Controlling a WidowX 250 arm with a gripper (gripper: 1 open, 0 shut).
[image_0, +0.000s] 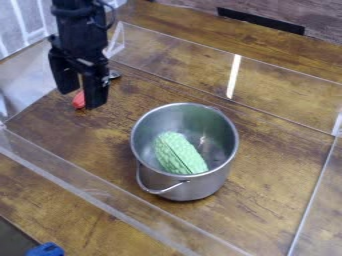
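Note:
My black gripper hangs at the upper left, open, its fingers pointing down over a red object on the wooden table, which it partly hides. Whether the fingertips touch that object cannot be told. A steel pot stands right of centre, holding a green textured object, apart from the gripper.
The wooden table is mostly clear to the right and behind the pot. Clear panels border it at the left and right. A blue object sits at the lower left edge. The metal end of the red object shows behind the gripper.

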